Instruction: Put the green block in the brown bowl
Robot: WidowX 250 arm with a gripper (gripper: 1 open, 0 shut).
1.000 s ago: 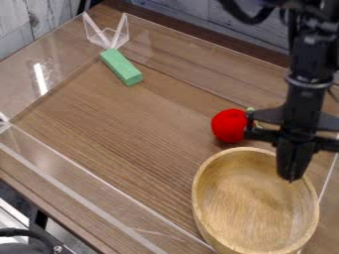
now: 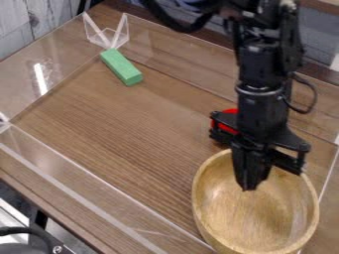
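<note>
The green block (image 2: 121,67) lies on the wooden table toward the back left, well apart from the arm. At the front right stands the brown bowl (image 2: 252,226), with nothing visible inside it. My black gripper (image 2: 248,179) hangs over the far part of the bowl, pointing down. Its dark parts overlap one another, so how far apart the fingers stand is unclear. No object shows in its grasp.
A red round object (image 2: 227,121) sits behind the bowl, mostly hidden by the arm. Near the green block is a clear or white wiry item (image 2: 106,34). Black cables (image 2: 30,236) occupy the lower left corner. The table's middle is free.
The arm has moved left and now covers most of the red object. The gripper has shifted from the bowl's far right side toward its middle. Block and bowl stay put.
</note>
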